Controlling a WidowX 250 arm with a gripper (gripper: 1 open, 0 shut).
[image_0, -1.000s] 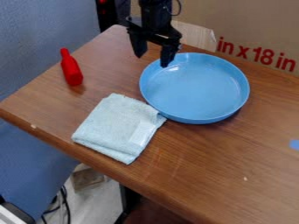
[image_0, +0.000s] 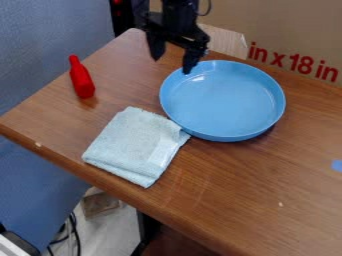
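Observation:
The black gripper (image_0: 171, 50) hangs over the back of the table, just above the top-left rim of the large blue plate (image_0: 222, 100). Its fingers look spread apart, with nothing visible between them, though the view is slightly blurred. A red bottle (image_0: 82, 78) stands at the left. A folded pale cloth (image_0: 136, 145) lies at the front left, beside the plate.
The wooden table (image_0: 254, 200) has bare room at the front right. A cardboard box (image_0: 287, 35) stands behind it. The table's left edge drops to a blue surface and floor with cables.
The gripper is now slightly higher than it was a second ago. The objects on the table look unmoved.

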